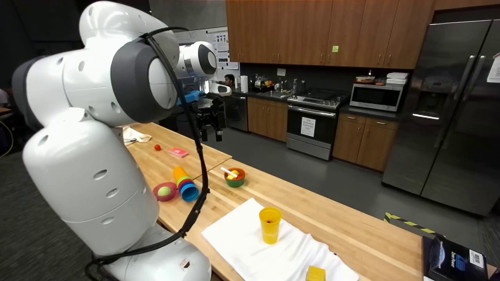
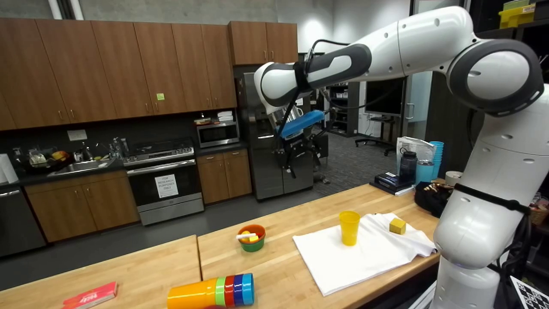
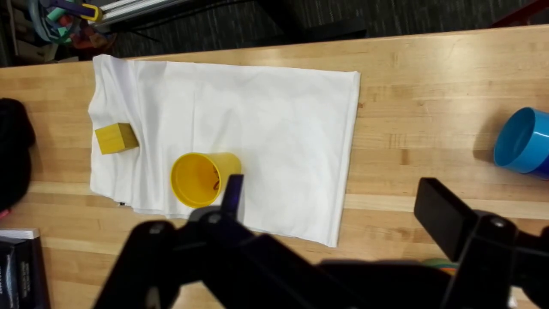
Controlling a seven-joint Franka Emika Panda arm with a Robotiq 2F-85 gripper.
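Observation:
High above the table, my gripper is open, its two dark fingers wide apart with nothing between them. In exterior view 1 the gripper (image 1: pixel 211 136) hangs clear of every object. A yellow cup (image 2: pixel 349 228) stands upright on a white cloth (image 2: pixel 329 257). Something small and dark shows inside the yellow cup (image 3: pixel 195 180) in the wrist view. On the rumpled end of the cloth sits a yellow block (image 3: pixel 116 138). A green and orange bowl (image 2: pixel 252 245) holds yellow pieces and a white stick. Nested coloured cups (image 2: pixel 206 293) lie on their side.
A pink bowl (image 1: pixel 165 192) with a yellow-green ball stands beside the nested cups. Farther off are a red packet (image 2: pixel 92 296) and a red ball (image 1: pixel 157 147). A black box (image 1: pixel 457 262) and a dark bottle (image 2: pixel 408 167) occupy the other table end. Bare wood surrounds the cloth.

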